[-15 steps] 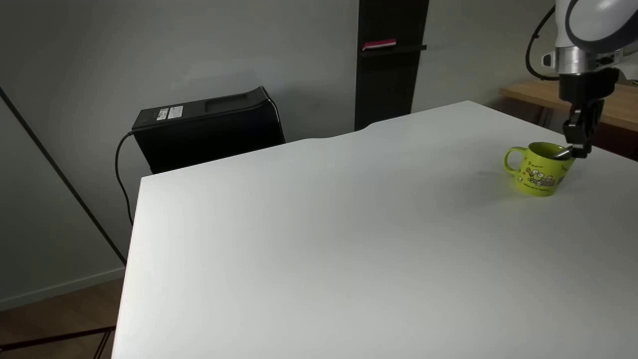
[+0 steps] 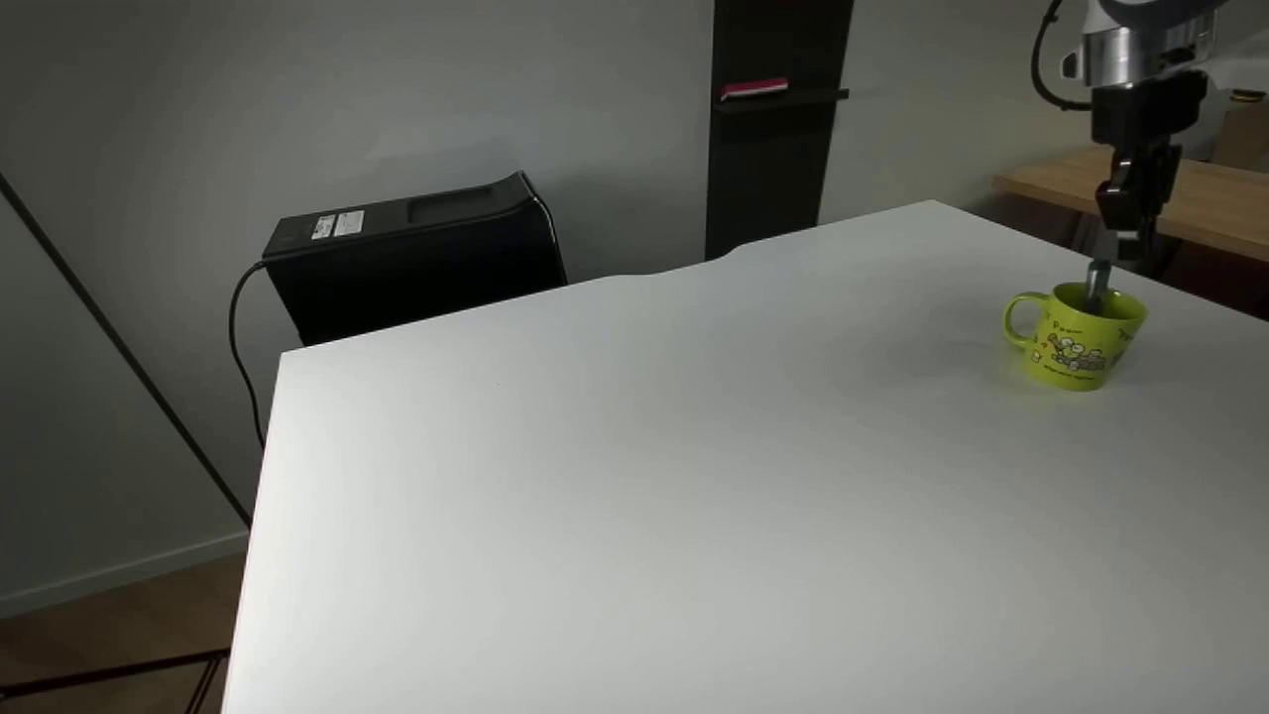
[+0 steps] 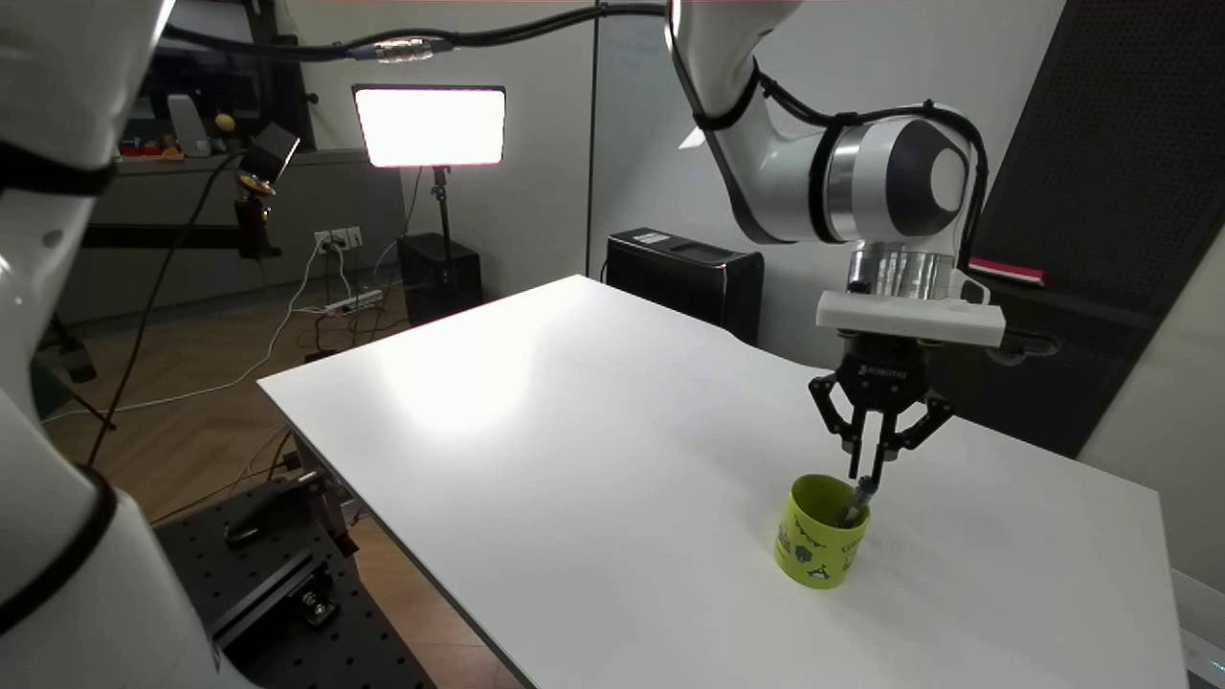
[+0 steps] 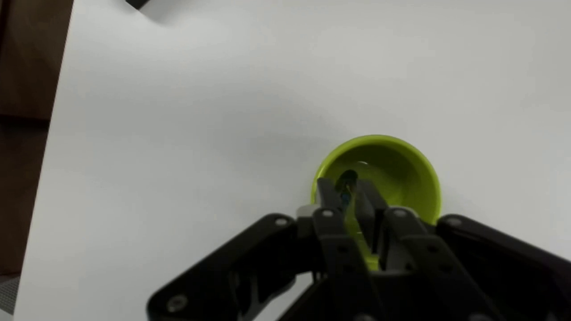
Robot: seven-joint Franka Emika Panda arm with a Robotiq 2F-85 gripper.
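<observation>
A lime-green mug (image 2: 1077, 345) with cartoon prints stands upright near the table's right edge, its handle pointing left in exterior view 1. Directly above its mouth, my gripper (image 3: 866, 477) points down, shut on a slim grey marker-like object (image 2: 1097, 284). That object is near upright, its lower part within the mug and its upper end at the fingertips. In the wrist view, the gripper overlaps the mug (image 4: 409, 160), and the object's dark end (image 4: 348, 176) shows between the fingers. Where its bottom end lies is hidden by the mug wall in the exterior views.
The white table (image 2: 666, 476) is bare around the mug, with wide free room to the left in exterior view 1. Beyond its far edge stand a black box-shaped unit (image 2: 416, 244) and a dark panel (image 2: 773, 155). A lit lamp panel (image 3: 431, 126) is farther off.
My gripper has risen and shifted slightly left in exterior view 1. The slim object has gone from leaning on the mug's rim to nearly upright and higher. The mug has stayed in place.
</observation>
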